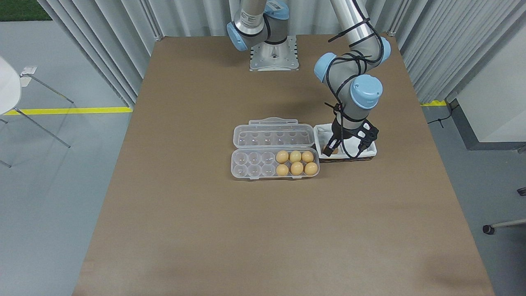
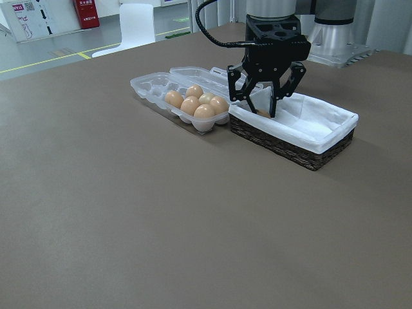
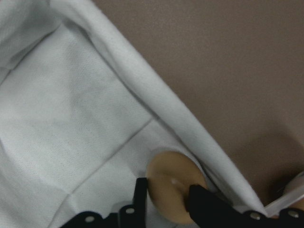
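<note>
My gripper is down inside the white-lined basket (image 2: pixel 302 125), its two black fingertips at either side of a brown egg (image 3: pixel 171 166) against the cloth wall; whether they grip it is unclear. The egg is mostly hidden in the left view. Left of the basket in the front view, an open clear plastic carton (image 1: pixel 254 158) holds several eggs (image 1: pixel 296 167) in its right-hand cells, with empty cells at its left end.
The carton's open lid (image 1: pixel 273 135) lies flat behind the cells. My own arm (image 1: pixel 273 59) stands at the back. The table's front and left (image 1: pixel 197 222) are clear.
</note>
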